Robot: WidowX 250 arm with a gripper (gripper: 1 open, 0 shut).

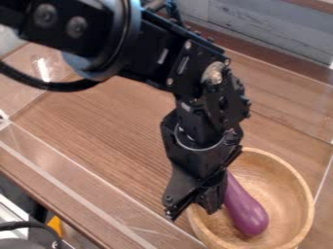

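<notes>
A purple eggplant (247, 211) lies in a tan wooden bowl (293, 195) at the lower right. My black gripper (182, 199) hangs over the bowl's left rim, just left of the eggplant, its fingertips pointing down. It looks shut, with nothing seen between its fingers. The gripper hides part of the bowl and the eggplant's upper end.
The wooden counter (97, 126) is clear to the left and behind. Its front edge runs along the lower left, with dark cables beside it. A pale wall closes off the back.
</notes>
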